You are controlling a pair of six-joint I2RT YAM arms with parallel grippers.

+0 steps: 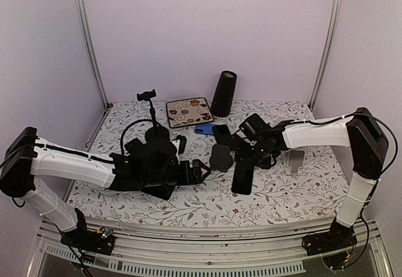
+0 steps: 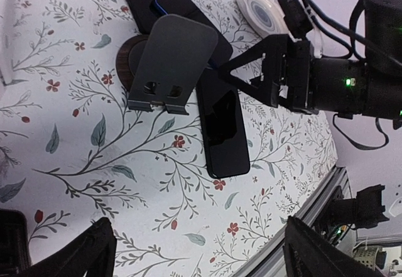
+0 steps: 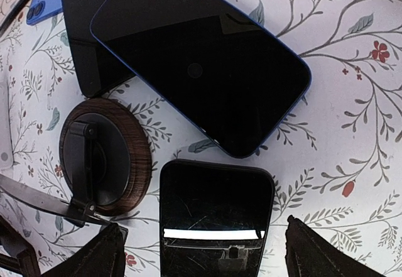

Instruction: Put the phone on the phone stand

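A black phone [image 1: 242, 178] [image 3: 213, 198] lies flat beside the phone stand [image 1: 220, 157], whose round wooden base [image 3: 135, 154] shows in the right wrist view. My right gripper hangs over the upper end of this phone and a blue-edged phone [image 3: 201, 63], its fingers apart with the black phone seen between them in the right wrist view. My left gripper [image 1: 200, 171] stands open left of the stand, above bare cloth in its wrist view.
More phones, one blue [image 1: 205, 128], lie behind the stand. A black cylinder [image 1: 223, 93] and a patterned square board [image 1: 188, 112] stand at the back. A white stand-like object [image 1: 294, 161] is at right. The front cloth is fairly clear.
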